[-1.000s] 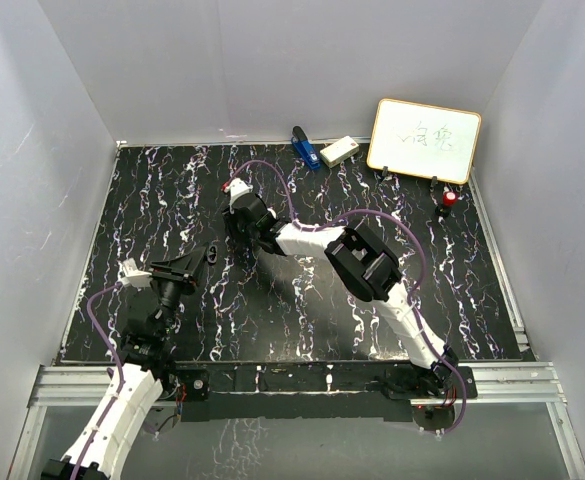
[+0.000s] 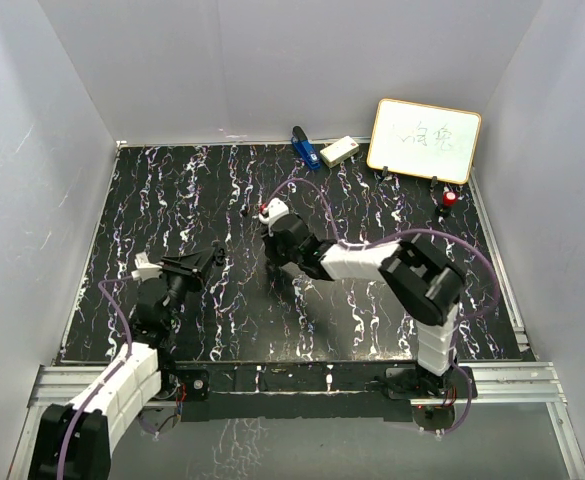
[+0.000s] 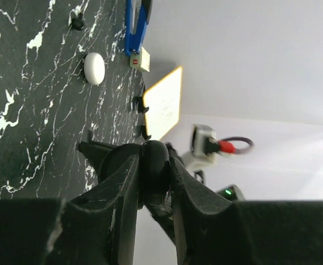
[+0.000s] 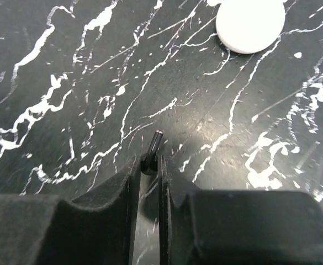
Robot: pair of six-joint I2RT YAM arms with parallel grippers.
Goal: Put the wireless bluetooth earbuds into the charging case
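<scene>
The black, glossy charging case (image 3: 154,168) is clamped in my left gripper, which is shut on it. From above, this gripper (image 2: 215,258) holds the case (image 2: 220,256) over the left-middle of the table. My right gripper is shut on a small black earbud (image 4: 155,144), whose thin stem sticks out past the fingertips. In the top view the right gripper (image 2: 270,255) is to the right of the case and apart from it; the earbud cannot be made out there. Another small black piece, seemingly the other earbud (image 3: 77,22), lies on the table.
A white oval object (image 3: 94,68) lies on the marble-patterned table. Along the back stand a blue stapler (image 2: 305,148), a pale box (image 2: 339,151) and a whiteboard (image 2: 424,140). A red-capped bottle (image 2: 447,203) is at right. The front middle is clear.
My right arm has swung to the right and slightly toward the front, away from the far-left area. The left gripper with the case has shifted slightly right.
</scene>
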